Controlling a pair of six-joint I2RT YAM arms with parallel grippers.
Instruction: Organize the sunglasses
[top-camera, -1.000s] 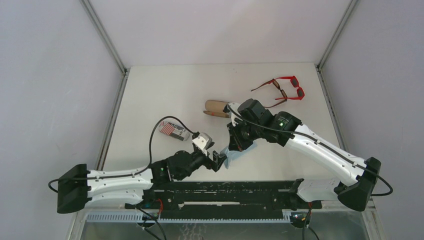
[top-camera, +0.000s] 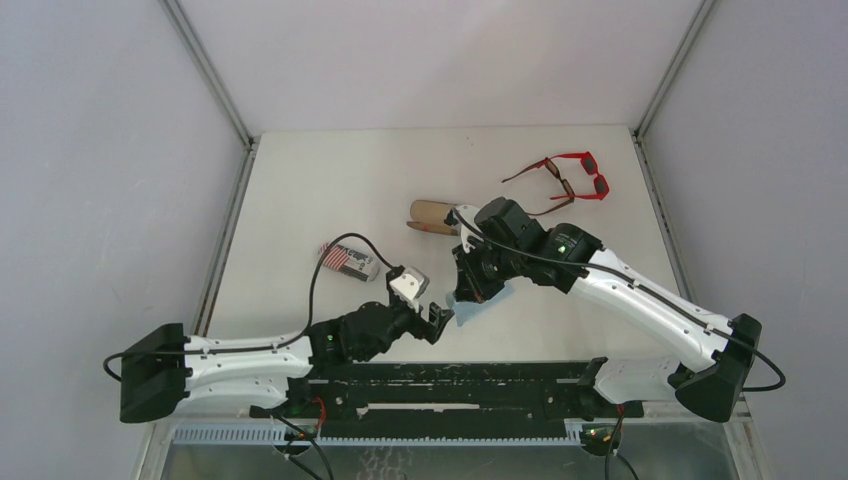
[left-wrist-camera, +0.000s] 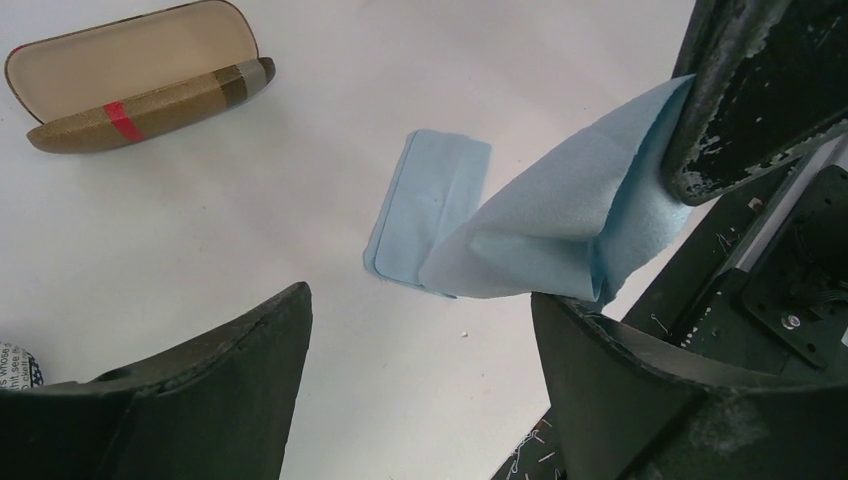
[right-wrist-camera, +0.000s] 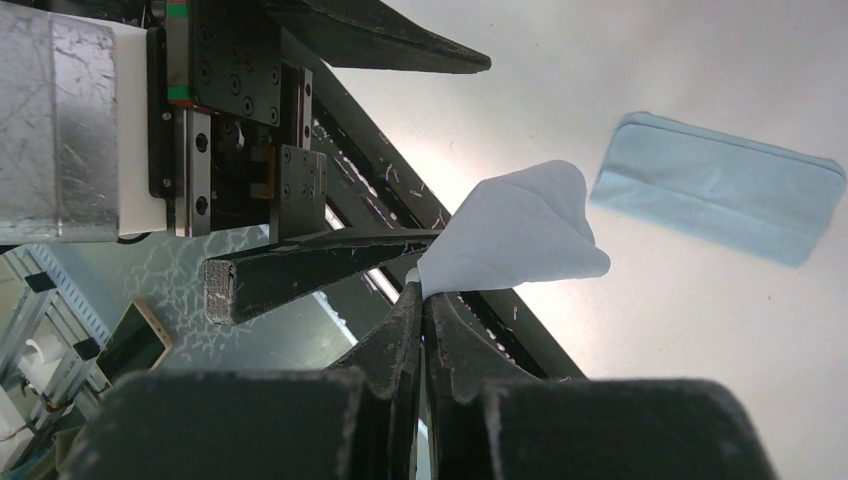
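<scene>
In the right wrist view, my right gripper is shut on one end of a light-blue cloth (right-wrist-camera: 515, 225), which juts out past its tips. My left gripper is open. The held cloth (left-wrist-camera: 560, 215) comes down to one of its fingers (left-wrist-camera: 600, 385); whether they touch, I cannot tell. Brown sunglasses (top-camera: 566, 188) and red-framed sunglasses (top-camera: 600, 185) lie together at the back right, arms unfolded and overlapping. An open glasses case (top-camera: 432, 211), brown with a red stripe outside, sits mid-table, partly hidden by the right arm.
Another light-blue folded cloth (right-wrist-camera: 720, 185) lies flat on the table by the grippers. A printed can (top-camera: 350, 262) rests on its side at the left. Behind the case, the white table is bare. The dark front edge (top-camera: 450, 375) is close to both grippers.
My left arm has shifted slightly to the right. The cloth between the two grippers hangs differently in the top view. My right arm and the sunglasses look unmoved.
</scene>
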